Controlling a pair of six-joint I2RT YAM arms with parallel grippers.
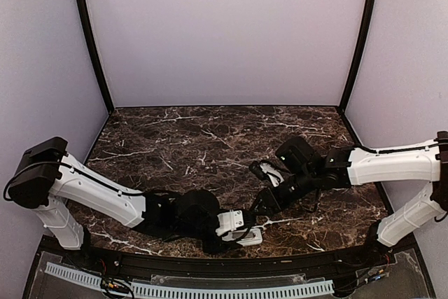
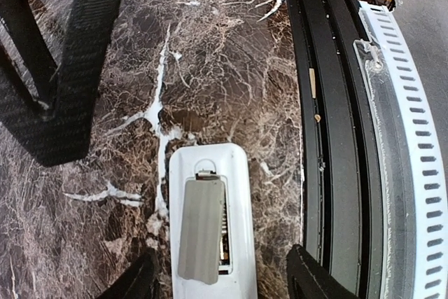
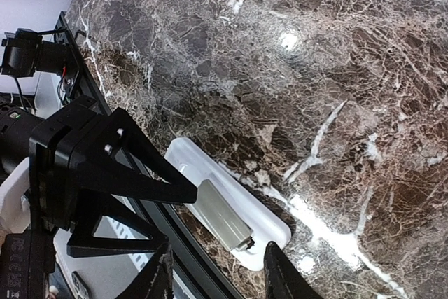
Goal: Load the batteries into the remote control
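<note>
The white remote control lies on the table near its front edge, back side up. A grey cylindrical battery sits slightly askew over its long compartment, with a strip of the slot bare beside it. My left gripper is open, its fingers spread to either side of the remote, with nothing gripped. My right gripper is open and empty too, near the remote's other end. In the top view the arms hide most of the remote.
Both grippers stand close together; a right gripper finger enters the left wrist view. A dark rail and white slotted strip run along the front edge. The marble table is clear behind.
</note>
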